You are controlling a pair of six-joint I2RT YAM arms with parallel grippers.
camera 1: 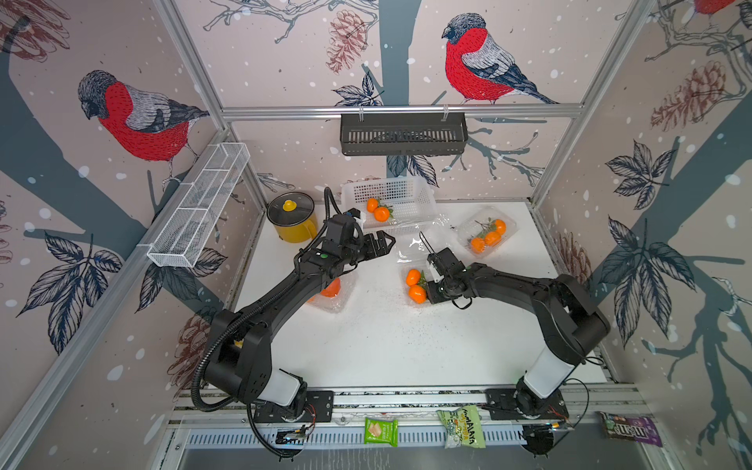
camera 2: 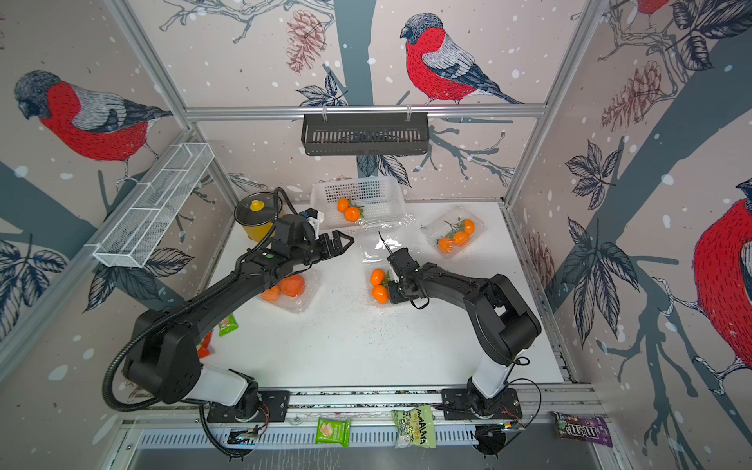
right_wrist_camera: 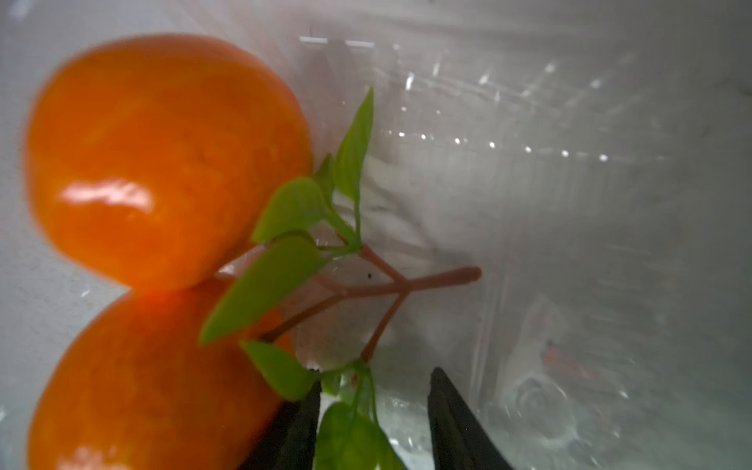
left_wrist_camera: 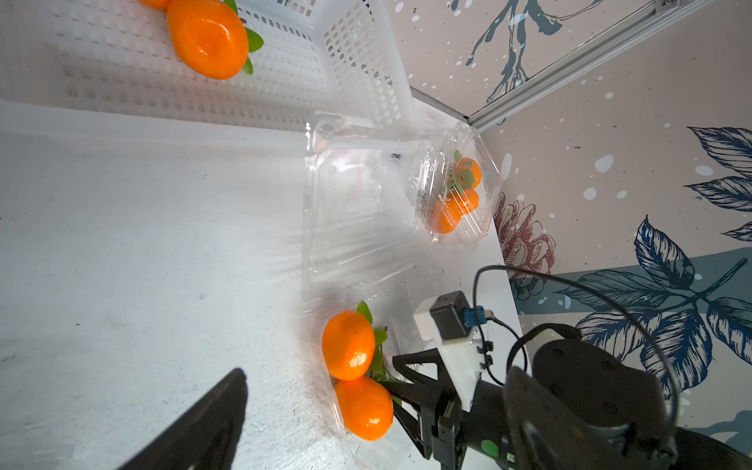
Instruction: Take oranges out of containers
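Two oranges (right_wrist_camera: 168, 156) with a leafy stem (right_wrist_camera: 434, 278) rest in a clear open container (camera 1: 433, 302) at mid-table. Over the container's right part is my right gripper, low and open, with green leaves showing between its fingers. It does not grip them. My left gripper (camera 1: 384, 243) hangs open and empty above the table, in front of the white basket (camera 1: 399, 192). Two oranges (left_wrist_camera: 207, 39) lie in that basket. A closed clear container (camera 2: 454, 232) at the back right holds several oranges.
Another clear container (camera 2: 297, 301) with orange fruit sits under my left arm. A yellow pot (camera 1: 291, 227) stands at the back left. The flat clear lid (left_wrist_camera: 356, 211) lies behind the open container. The table's front is clear except for a green packet and a red item at the left.
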